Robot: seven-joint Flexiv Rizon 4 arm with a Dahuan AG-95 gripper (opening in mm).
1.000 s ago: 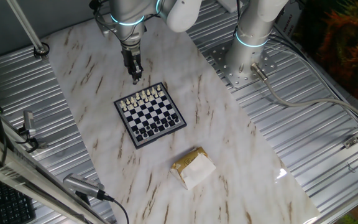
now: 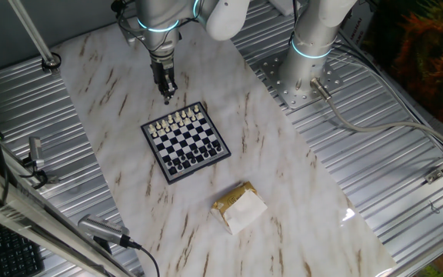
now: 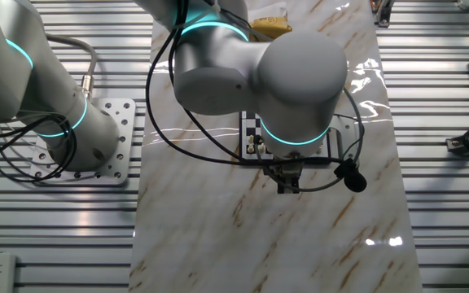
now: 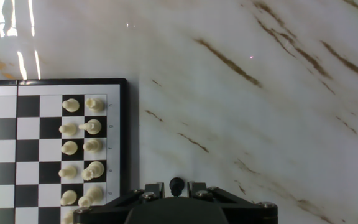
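A small black chess piece (image 4: 176,185) shows between the fingertips of my gripper at the bottom of the wrist view. Whether the fingers press on it or stand a little apart from it cannot be made out. In exterior view 1 the gripper (image 2: 166,94) points down over bare marble, just behind the white side of the chessboard (image 2: 145,137). White pieces (image 4: 92,146) fill two rows along the board's near edge in the wrist view. Black pieces (image 2: 194,160) stand on the opposite side. The arm hides most of the board in exterior view 2.
A gold and white packet (image 2: 239,208) lies on the marble table (image 2: 298,223) beyond the black side of the board. Dark cables (image 3: 161,122) loop around the arm. To the right of the board in the wrist view, the tabletop is bare.
The gripper's tip has shifted very slightly to the left in exterior view 1. Board, pieces and packet look unmoved.
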